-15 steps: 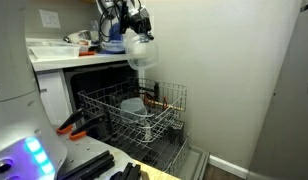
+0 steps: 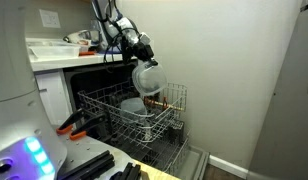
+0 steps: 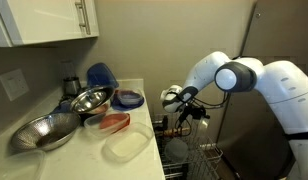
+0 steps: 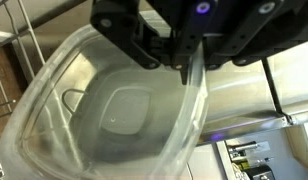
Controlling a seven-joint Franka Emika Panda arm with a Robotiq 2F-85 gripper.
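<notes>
A clear plastic container (image 2: pixel 148 80) hangs tilted over the upper dishwasher rack in exterior view 1. My gripper (image 2: pixel 147 63) is shut on its rim. In the wrist view the container (image 4: pixel 124 108) fills the left and middle, and its rim runs up between the fingers of my gripper. Below it, the pulled-out upper rack (image 2: pixel 99 110) holds another clear container (image 2: pixel 133 106) and some small reddish items. In exterior view 2 my gripper (image 3: pixel 178 102) is small and partly hidden by the arm.
The counter (image 3: pixel 104 165) carries a clear tub (image 3: pixel 127 143), a steel colander (image 3: pixel 46 132), a metal bowl (image 3: pixel 92 99) and several other dishes. A lower rack (image 2: pixel 164 155) is pulled out beneath. The wall stands close behind the racks.
The arm has come down from above counter height, bringing the container lower, toward the upper rack. The container has also tilted and shifted slightly right. Racks and counter dishes look unchanged.
</notes>
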